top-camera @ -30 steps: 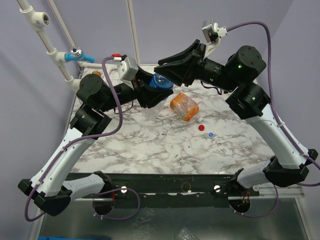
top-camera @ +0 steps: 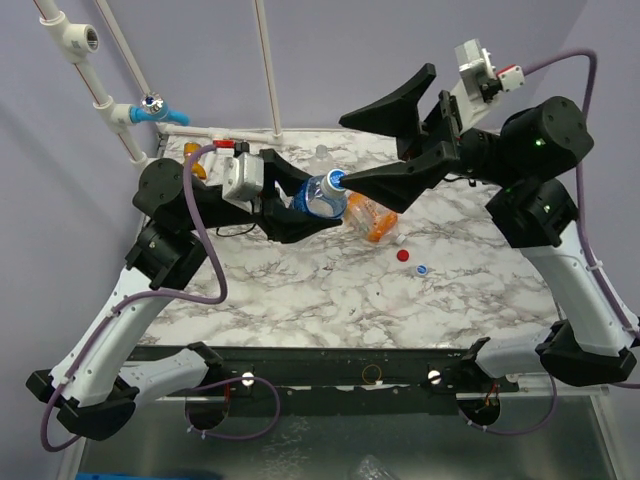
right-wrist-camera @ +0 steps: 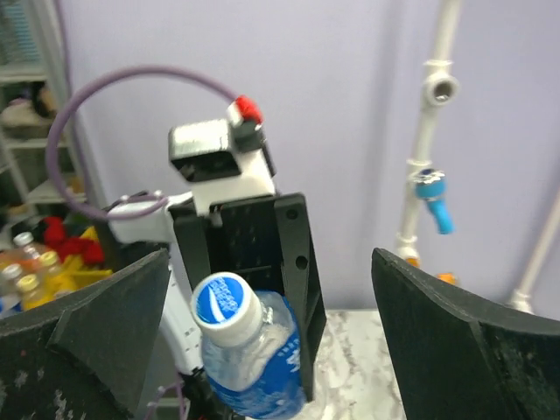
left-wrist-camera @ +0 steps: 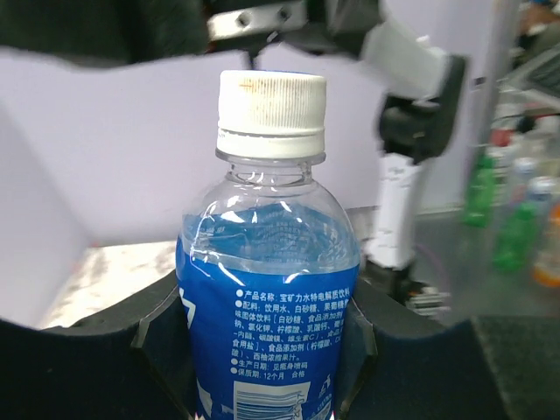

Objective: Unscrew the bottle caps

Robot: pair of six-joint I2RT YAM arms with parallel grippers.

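A clear bottle [top-camera: 322,198] with a blue label is held by my left gripper [top-camera: 313,197], whose fingers are shut around its body. In the left wrist view its ribbed white cap [left-wrist-camera: 271,114] sits on the neck. The right wrist view shows the cap's blue-printed top [right-wrist-camera: 226,302] and the bottle tilted towards that camera. My right gripper [top-camera: 345,152] is wide open, nothing between its fingers. From above, its lower fingertip overlaps the edge of the cap; whether they touch I cannot tell.
An orange-labelled bottle [top-camera: 371,218] lies on the marble table behind the held one. A red cap [top-camera: 402,255] and a blue cap [top-camera: 422,270] lie loose to its right. Pipes with a blue valve [top-camera: 160,114] stand at the back left. The front of the table is clear.
The right gripper's fingers, close together at the bottle's top about a second ago, are now spread apart, and its arm is further right. The left gripper has turned slightly with the bottle.
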